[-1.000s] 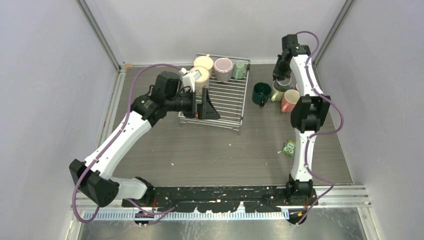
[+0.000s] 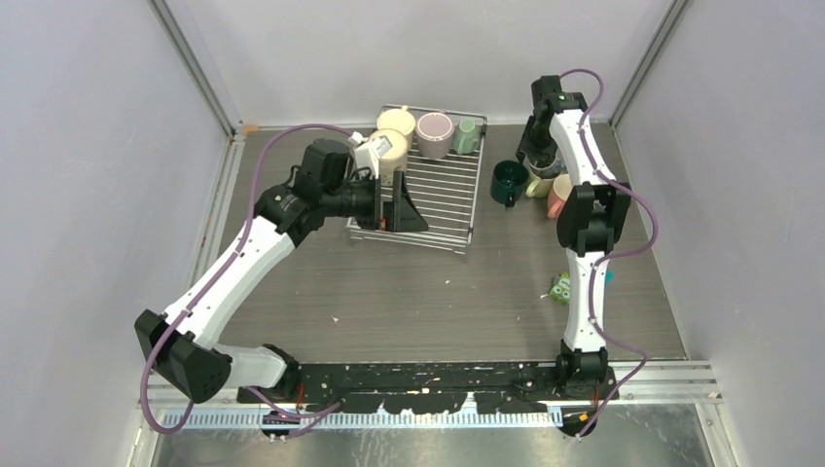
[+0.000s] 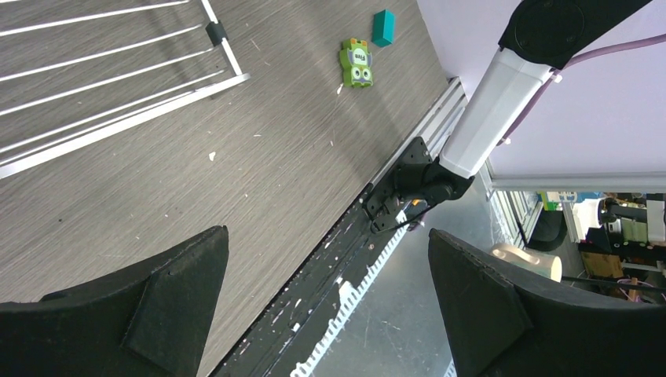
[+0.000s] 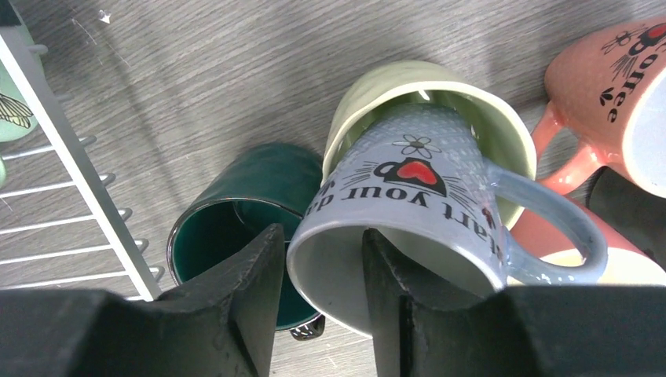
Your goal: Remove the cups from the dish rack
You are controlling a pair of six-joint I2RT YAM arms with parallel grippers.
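A grey-blue cup (image 4: 408,184) with a cat-face print leans tilted, its base in the mouth of a pale green cup (image 4: 357,106). My right gripper is part open over its rim, one finger inside the cup and the other outside, with a gap showing. A dark green cup (image 2: 509,182) stands close on the left, pink cups (image 2: 558,195) on the right. On the dish rack (image 2: 450,209) remain two cream cups (image 2: 396,122), a pink cup (image 2: 435,134) and a mint cup (image 2: 466,136). My left gripper stands open and empty above the rack's front.
A small green owl toy (image 2: 560,288) and a teal block (image 3: 383,28) lie at the right of the table. The front middle of the table (image 2: 438,311) is bare. Walls rise at the back and both sides.
My right gripper has shifted left and slightly toward the front, and the fingers now sit nearer the dark green cup. The left arm and the rack's cups have stayed put.
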